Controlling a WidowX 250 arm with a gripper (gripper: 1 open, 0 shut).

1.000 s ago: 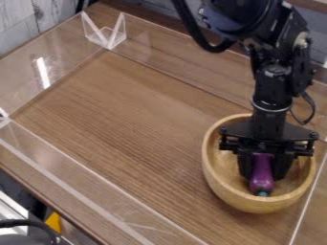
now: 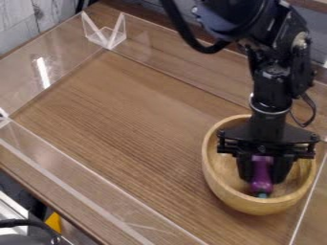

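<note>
A wooden bowl (image 2: 223,189) sits at the lower right of the table. My black gripper (image 2: 262,161) reaches down into it, its fingers around or just over a purple object with a teal tip (image 2: 262,180) lying in the bowl. I cannot tell whether the fingers touch it or how far apart they stand.
The wooden table (image 2: 109,129) is clear across its middle and left. A clear plastic V-shaped piece (image 2: 102,29) stands at the back left. Edge rails border the table at the back and the lower left.
The arm and gripper have shifted slightly within the bowl over the last second. The purple object remains in the bowl.
</note>
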